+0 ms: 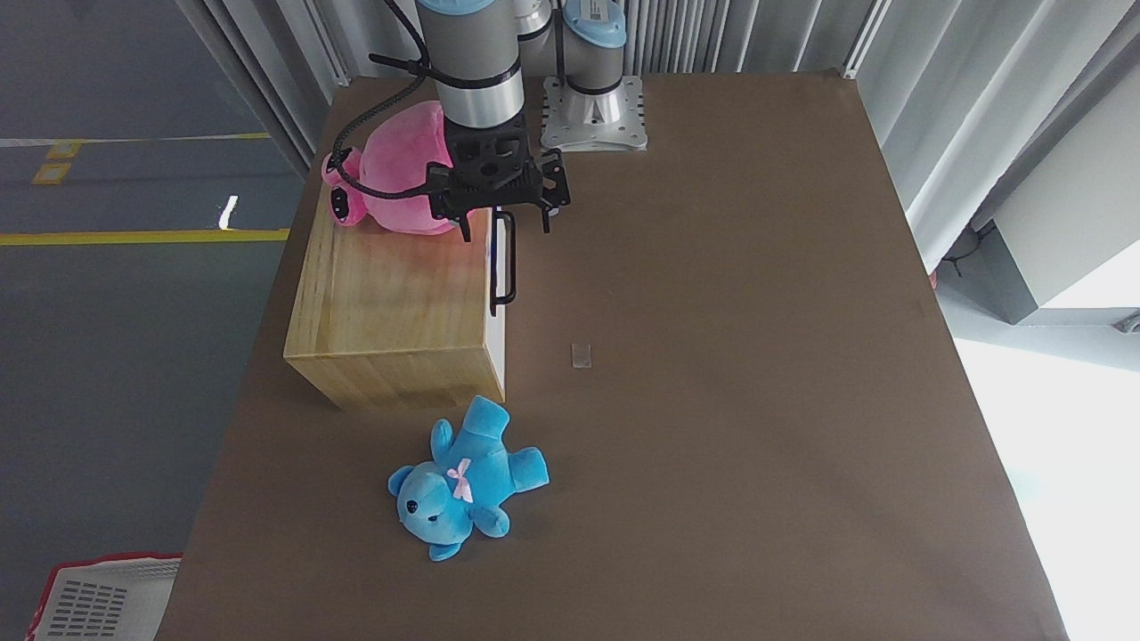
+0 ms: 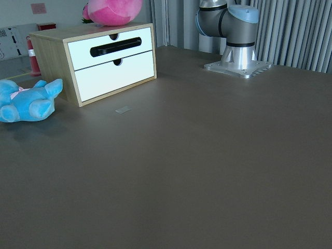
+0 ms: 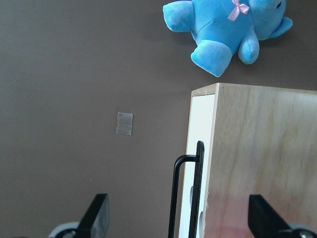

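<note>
A wooden two-drawer cabinet with white fronts carries a black bar handle. In the front view my gripper is over the handle end of the cabinet, beside the pink plush toy on top. In the wrist view my open gripper has its fingertips either side, with the handle between them but seen below, apparently not gripped. A blue plush bear with a pink bow lies on the table beside the cabinet.
The brown table is clear to the right of the cabinet. A small square patch lies beside the cabinet. The robot base stands at the back, and a basket is off the table at lower left.
</note>
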